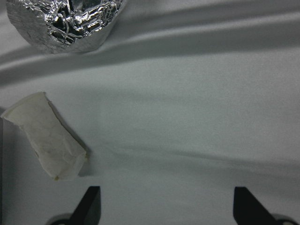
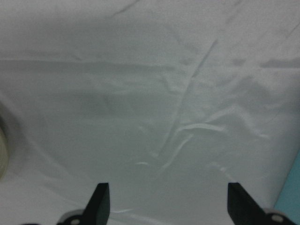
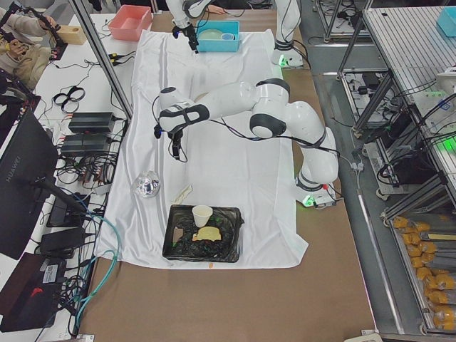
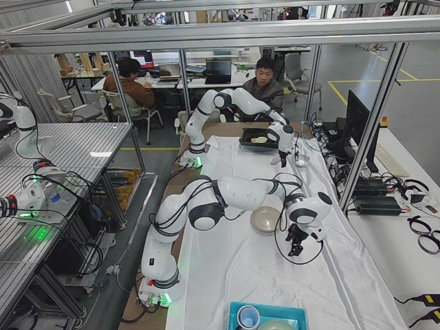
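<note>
My left gripper is open and empty over the white cloth (image 3: 235,171). A crumpled foil bowl (image 1: 65,23) lies at the top left of the left wrist view, with a pale paper packet (image 1: 47,136) below it. In the camera left view they are nearer the camera than that gripper, beside a black tray (image 3: 185,246) holding a white cup (image 3: 201,214) and a yellow item (image 3: 208,234). My right gripper is open and empty above cloth, near a beige plate (image 4: 265,218) and a teal bin (image 4: 237,316).
The teal bin holds a blue cup (image 4: 248,317) and a green plate (image 4: 276,325). A monitor (image 3: 25,185), cables and black boxes line the left side table. Metal frame posts stand beside the cloth. The cloth's middle is largely clear.
</note>
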